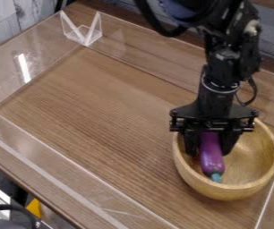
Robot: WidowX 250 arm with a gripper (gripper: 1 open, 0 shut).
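Observation:
A purple eggplant-like object (pixel 210 157) with a teal tip lies inside a tan wooden bowl (pixel 258 165) at the lower right. My black gripper (pixel 210 136) reaches down from the top right into the bowl, shut on the upper end of the purple object. Its fingertips are partly hidden against the object and the bowl's interior.
The wooden tabletop (pixel 91 116) is clear to the left and centre. A small clear V-shaped plastic piece (pixel 83 27) stands at the back left. Black cables run at the lower-left corner, beside a small yellow item.

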